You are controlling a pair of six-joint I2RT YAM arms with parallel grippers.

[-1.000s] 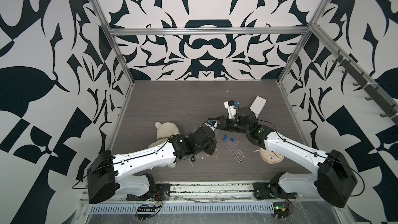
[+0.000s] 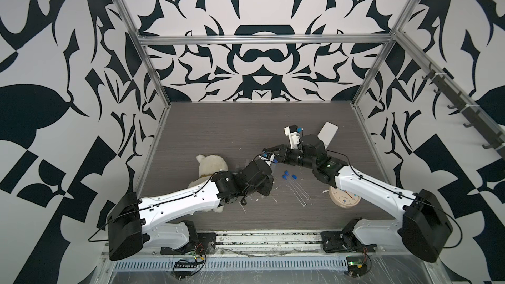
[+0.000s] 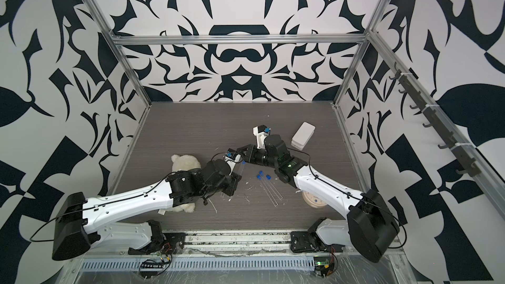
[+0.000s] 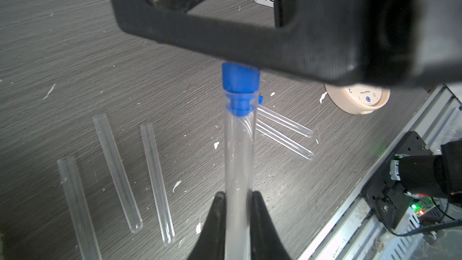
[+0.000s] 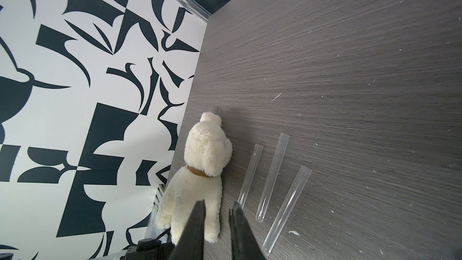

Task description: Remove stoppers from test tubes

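My left gripper is shut on an upright clear test tube [image 4: 239, 163], seen in the left wrist view. A blue stopper [image 4: 240, 78] sits in its mouth, with the narrow plug inside the glass. My right gripper's black finger [image 4: 231, 43] crosses right over the stopper's top. In the right wrist view my right gripper is partly open, a gap showing between its fingertips and nothing seen in it. Two tubes with blue ends [image 2: 294, 177] lie on the table. Several open tubes [image 4: 117, 173] without stoppers lie on the left.
A cream plush toy [image 5: 208, 149] lies at the left, close to the open tubes. On the right are a round beige timer [image 4: 361, 97] and a white box [image 3: 303, 135]. The back of the table [image 3: 210, 121] is clear.
The right arm stays almost where it was, and the tubes on the table have not moved.
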